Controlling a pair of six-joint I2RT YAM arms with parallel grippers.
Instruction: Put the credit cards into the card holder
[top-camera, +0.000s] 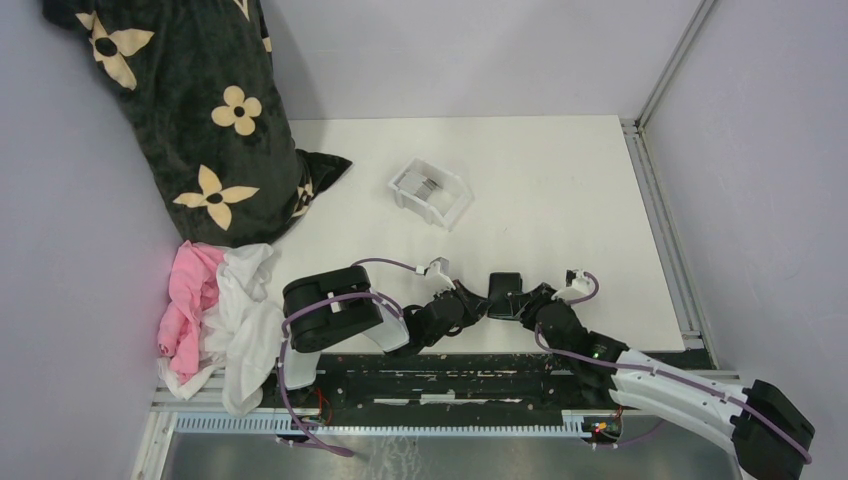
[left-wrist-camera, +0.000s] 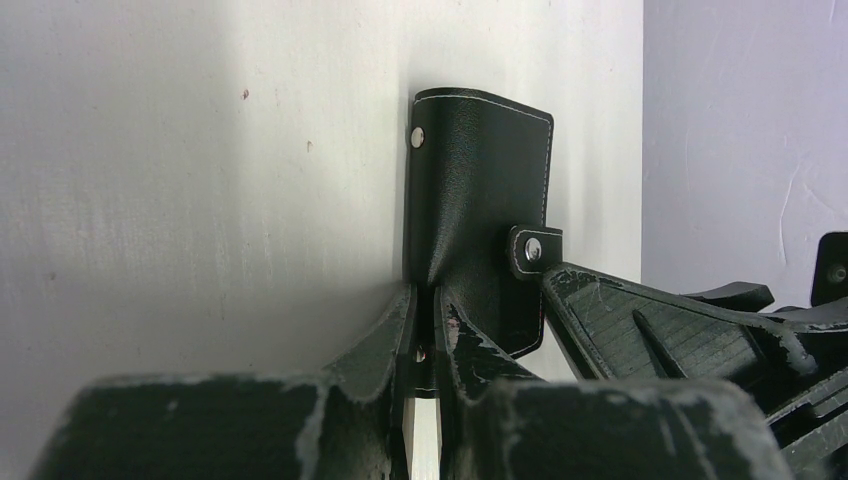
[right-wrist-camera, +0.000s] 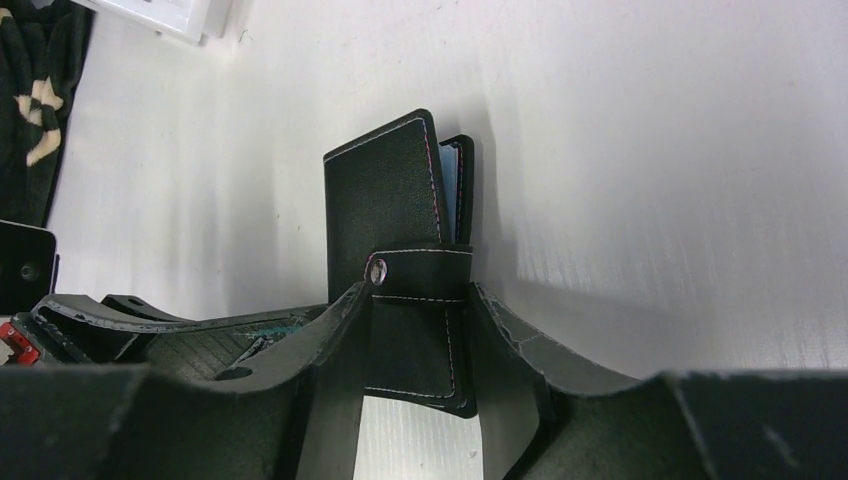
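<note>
The black card holder (top-camera: 506, 287) lies on the table between both grippers, its snap strap (right-wrist-camera: 425, 272) folded across its opening edge. A bluish sheet edge (right-wrist-camera: 450, 185) shows between its covers in the right wrist view; whether it is a card or a sleeve is unclear. On the spine side, near the holder's near end, my left gripper is shut on the holder. My right gripper stands part open at the strap side, one finger over the front cover and the other past the strap's outer edge. It does not grip the holder firmly.
A white box (top-camera: 443, 205) with a light grey slatted or stacked insert stands farther back on the table. A dark floral cushion (top-camera: 215, 120) and pink and white cloths (top-camera: 240, 310) occupy the left. The table's right and back are otherwise clear.
</note>
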